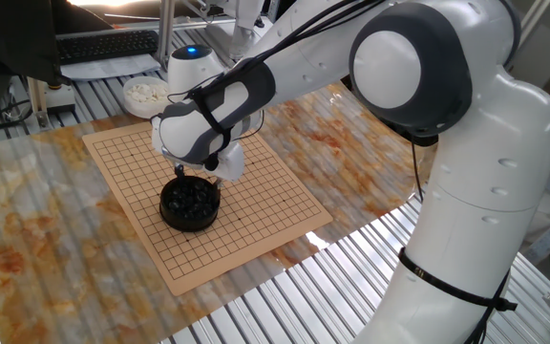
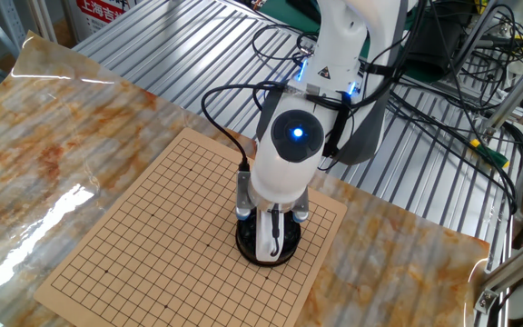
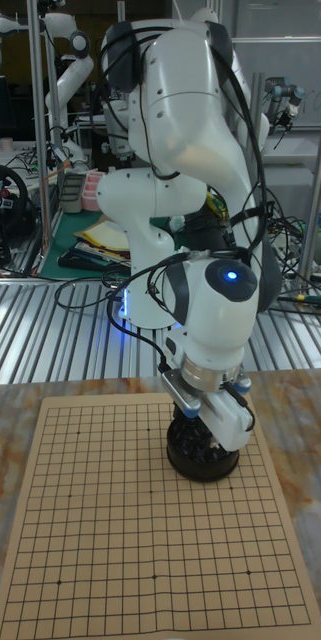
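Note:
A round black bowl (image 1: 190, 225) filled with black stones (image 1: 189, 199) stands on the tan gridded board (image 1: 265, 216). My gripper (image 1: 200, 179) is tilted over the bowl's far side in exterior view 1, its fingers spread about as wide as the bowl. It looks open, with one fingertip near each side of the rim; whether they touch it is unclear. In exterior view 2 the hand covers much of the bowl (image 2: 246, 252). From exterior view 3, the gripper partly hides the bowl (image 3: 198, 469) and its contents.
A pale bowl of white stones (image 1: 148, 96) sits beyond the board, near the table's back edge in exterior view 1. Most of the board and the marbled tabletop (image 2: 398, 263) are clear. Cables hang along the arm.

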